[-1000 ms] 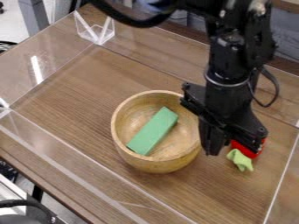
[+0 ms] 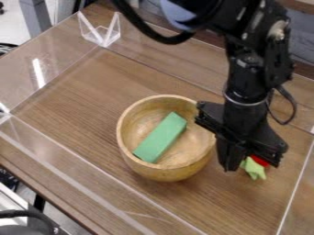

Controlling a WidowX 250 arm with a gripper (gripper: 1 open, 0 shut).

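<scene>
My black gripper (image 2: pixel 233 151) hangs low just right of a wooden bowl (image 2: pixel 132 151), beside its rim; it looks shut, with nothing visible between its fingers. A green block (image 2: pixel 161 139) lies inside the bowl. Right of the gripper, partly hidden behind it, lie a red object (image 2: pixel 262 162) and a light green piece (image 2: pixel 255 171) on the wooden table.
The table (image 2: pixel 73 101) is clear to the left and in front of the bowl. A clear plastic object (image 2: pixel 101 29) stands at the back left. The table's edge runs along the lower left.
The gripper has shifted slightly at the bowl's right side and now covers more of the red object. The bowl and green block look unmoved.
</scene>
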